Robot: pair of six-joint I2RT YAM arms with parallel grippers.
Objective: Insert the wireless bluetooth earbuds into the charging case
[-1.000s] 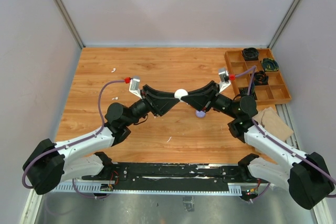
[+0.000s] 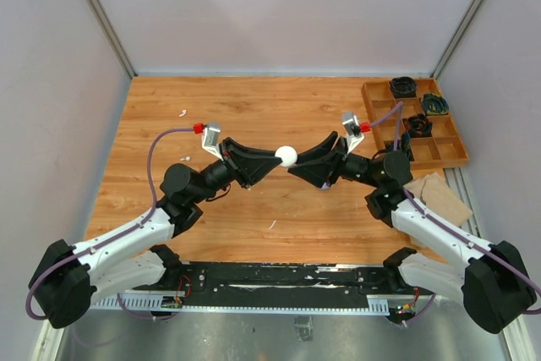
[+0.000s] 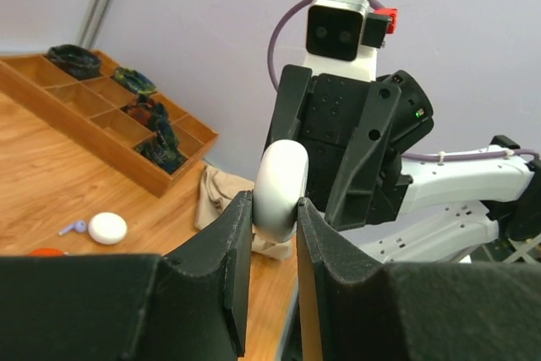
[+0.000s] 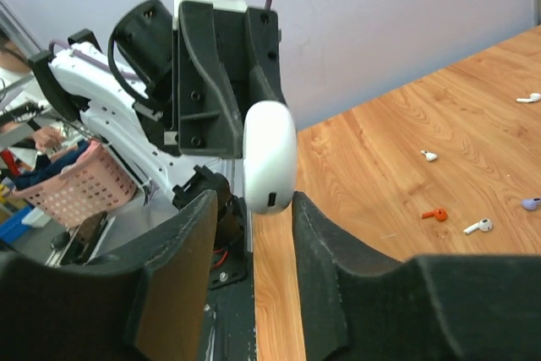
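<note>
A rounded white charging case (image 2: 286,155) is held up over the middle of the table, with my left gripper shut on its near end. My right gripper faces it, its two fingers (image 4: 196,230) apart. In the right wrist view the case's far end, with a small dark slot, shows at the gap between those fingertips; I see no grip on it there. White earbuds (image 4: 479,226), a red earbud (image 4: 435,214) and a purple one (image 4: 531,204) lie loose on the wood. The case's lid looks closed.
A wooden compartment tray (image 2: 439,151) with dark coiled items stands at the back right, a beige cloth (image 2: 444,200) in front of it. Another white rounded piece (image 3: 107,228) lies on the table. The table's left half is mostly clear.
Over the last second my left gripper has shifted slightly left with the case.
</note>
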